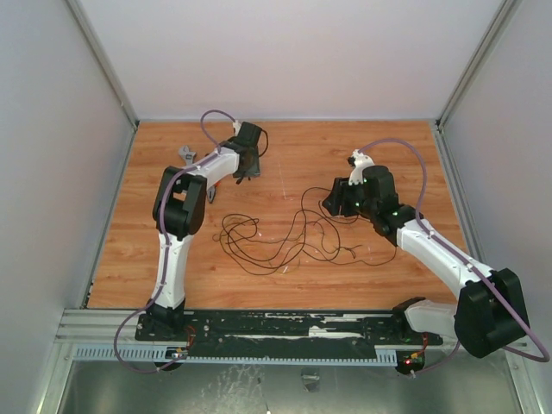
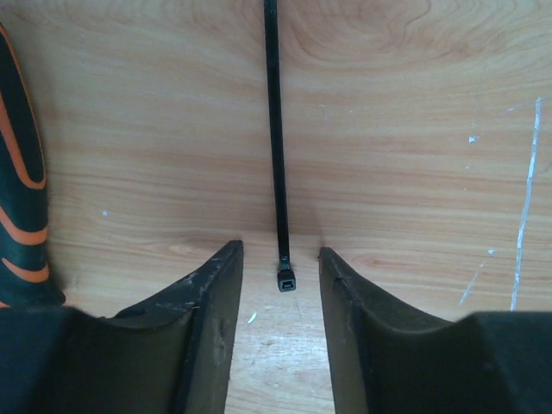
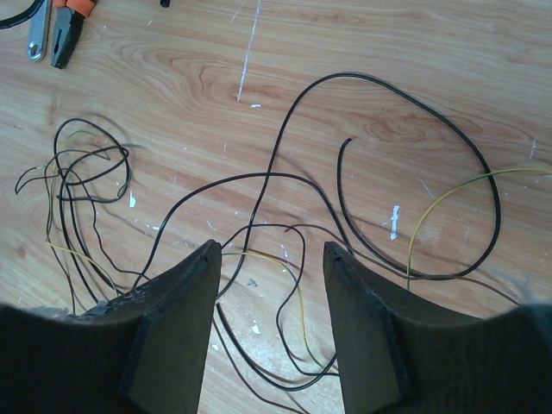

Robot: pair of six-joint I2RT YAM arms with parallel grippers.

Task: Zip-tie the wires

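A black zip tie [image 2: 278,155] lies straight on the wooden table in the left wrist view, its square head toward me. My left gripper is partly open over it, with one finger on each side of the head and no contact visible. In the top view, this gripper [image 1: 248,172] is at the back left of the table. The tangled wires [image 1: 297,246], black with some yellow, spread across the middle. Above their right part, my right gripper stands open with nothing held; strands run below and between its fingers.
Orange-and-black pliers [image 3: 67,34] lie left of the zip tie, beside a grey metal tool [image 3: 39,33]. Their handle [image 2: 21,190] is close to my left finger. Bare table [image 1: 345,142] shows at the back right.
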